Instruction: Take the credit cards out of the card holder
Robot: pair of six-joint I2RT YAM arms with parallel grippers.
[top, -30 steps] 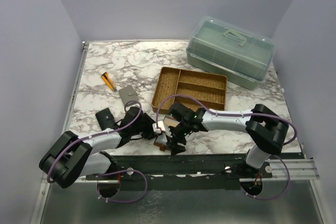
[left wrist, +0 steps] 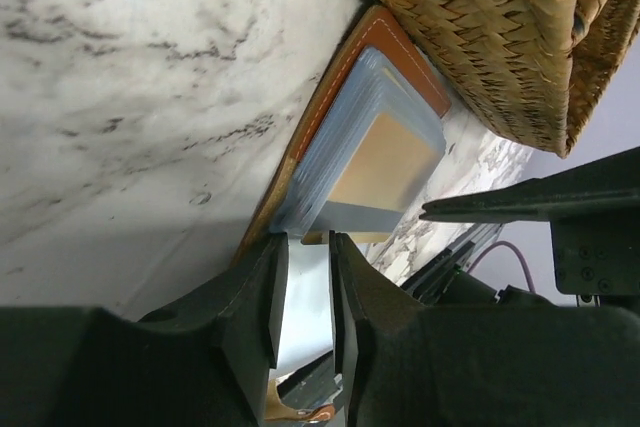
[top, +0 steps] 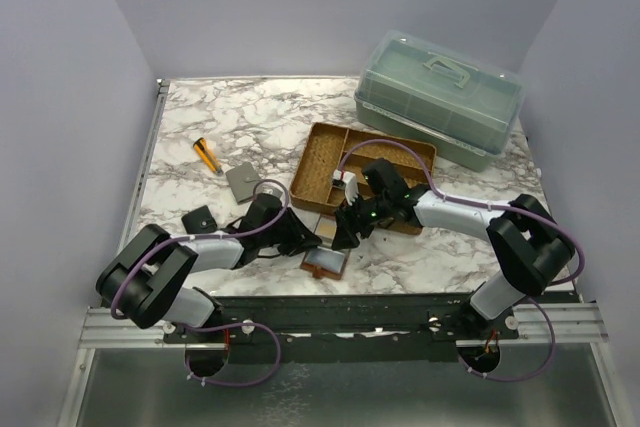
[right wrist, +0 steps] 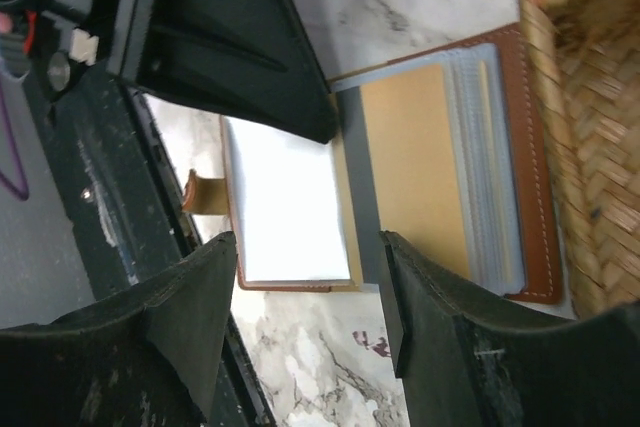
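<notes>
The brown leather card holder (top: 325, 268) lies open near the table's front edge, partly under both grippers. A stack of cards, tan with a grey band (left wrist: 385, 162), fills one side; a white panel (right wrist: 285, 207) shows on the other. My left gripper is at the cards' edge, its fingers slightly parted; whether a card is between them is unclear. My right gripper stands open over the holder, one finger over the white panel's side, the other by the cards.
A woven divided basket (top: 318, 162) sits just behind the holder. A clear lidded box (top: 440, 97) is at back right. A yellow cutter (top: 206, 155), grey pad (top: 243, 182) and dark object (top: 198, 220) lie left.
The right arm has moved back toward the basket, away from the front edge. My left gripper and the holder have shifted slightly back and right.
</notes>
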